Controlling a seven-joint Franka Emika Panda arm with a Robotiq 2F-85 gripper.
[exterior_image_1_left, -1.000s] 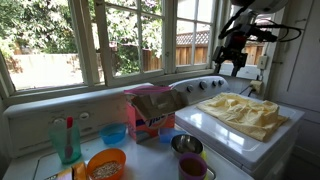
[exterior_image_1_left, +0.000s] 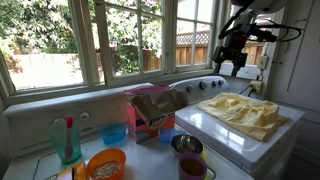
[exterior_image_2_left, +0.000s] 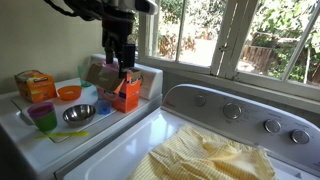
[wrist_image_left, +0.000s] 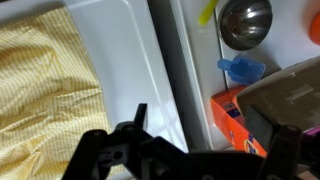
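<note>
My gripper (exterior_image_1_left: 227, 69) hangs in the air above the right-hand white machine, its two fingers spread with nothing visible between them. In the wrist view the fingers (wrist_image_left: 140, 116) stand well apart. A pale yellow cloth (exterior_image_1_left: 243, 115) lies rumpled on that machine's top; from the wrist camera the cloth (wrist_image_left: 45, 95) shows at the left, clear of the gripper. On the left-hand machine stands an orange box (exterior_image_1_left: 151, 125) with a brown flap on top. The box (wrist_image_left: 232, 118) appears at the right in the wrist view, partly covered by a finger.
Around the box are a metal bowl (exterior_image_1_left: 186, 145), an orange bowl (exterior_image_1_left: 105, 163), a green cup (exterior_image_1_left: 66, 143), a purple-rimmed cup (exterior_image_1_left: 192, 167) and a blue scoop (wrist_image_left: 242, 69). Control panels (exterior_image_2_left: 235, 112) and windows stand behind. Bare white top (wrist_image_left: 120, 65) lies beside the cloth.
</note>
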